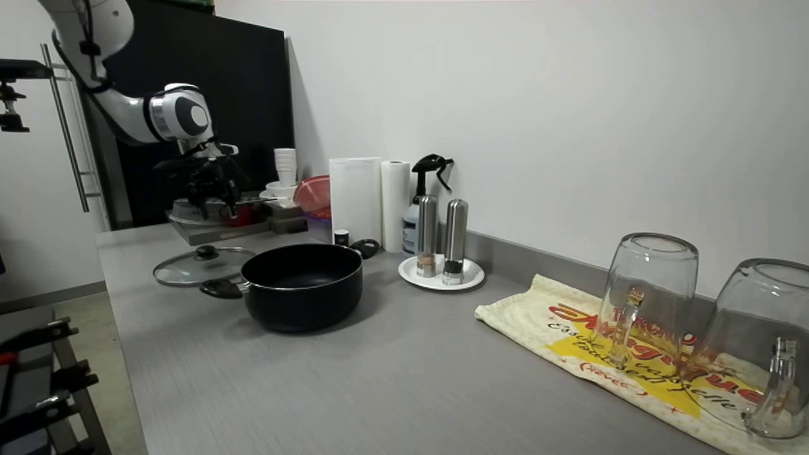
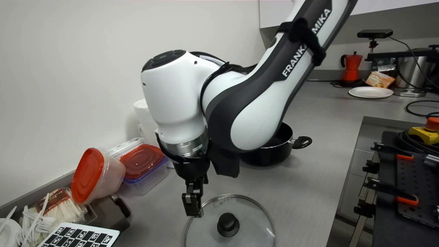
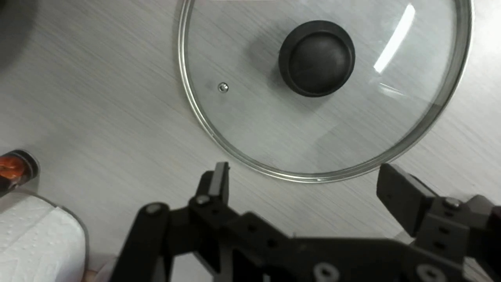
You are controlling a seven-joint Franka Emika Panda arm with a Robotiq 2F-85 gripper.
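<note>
A round glass lid (image 3: 263, 131) with a metal rim and a black knob (image 3: 317, 58) lies flat on the grey counter. My gripper is open above the counter, its fingers spread wide with nothing between them. In the wrist view the fingertips appear near the lid's rim, with the knob farther up the picture. Seen from the first exterior view, the gripper (image 1: 217, 211) hangs higher than the lid (image 1: 208, 266). The black pot (image 1: 303, 299) stands uncovered beside the lid; my arm partly hides it in the second exterior view.
Paper towel rolls (image 1: 354, 198), a spray bottle and two grinders on a white plate (image 1: 470, 277) line the wall. Red-lidded containers (image 2: 87, 175) stand near the gripper. Two upturned glass mugs (image 1: 648, 303) rest on a cloth. The counter's front middle is clear.
</note>
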